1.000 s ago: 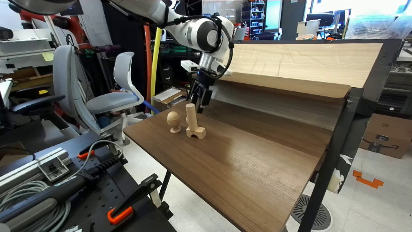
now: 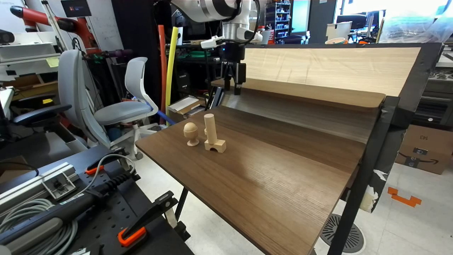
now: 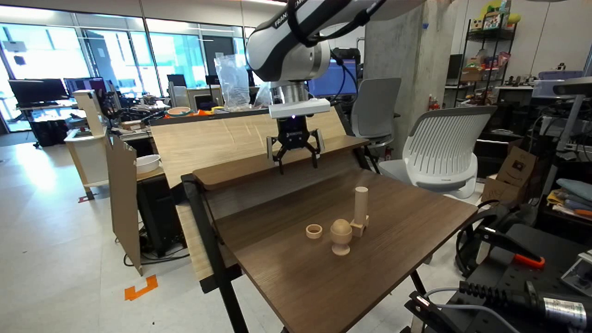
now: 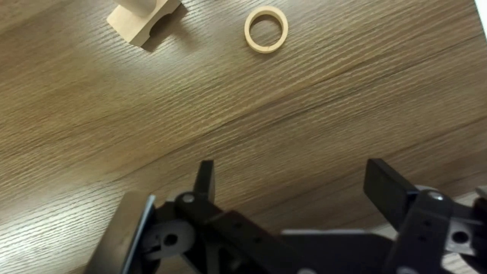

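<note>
On the brown desk stands a wooden cylinder (image 3: 361,205), upright on a small arched block (image 2: 215,146). Close beside it is a wooden egg-shaped piece in a footed cup (image 3: 341,237). A thin wooden ring (image 4: 266,29) lies flat on the desk, near the egg cup in exterior view 2. It sits at the top of the wrist view, with the block (image 4: 142,20) to its left. My gripper (image 3: 299,167) hangs open above the back of the desk, well clear of the pieces. In the wrist view only bare wood shows between the fingers.
A raised wooden shelf (image 2: 314,92) runs along the back of the desk (image 2: 271,182), close to my gripper. The desk's front and the side away from the pieces are clear. Office chairs (image 2: 127,97) stand beyond one end.
My arm has drawn up and back from near the cylinder, and the gripper now points straight down instead of tilted. The wooden pieces visible in exterior view 1 have not moved.
</note>
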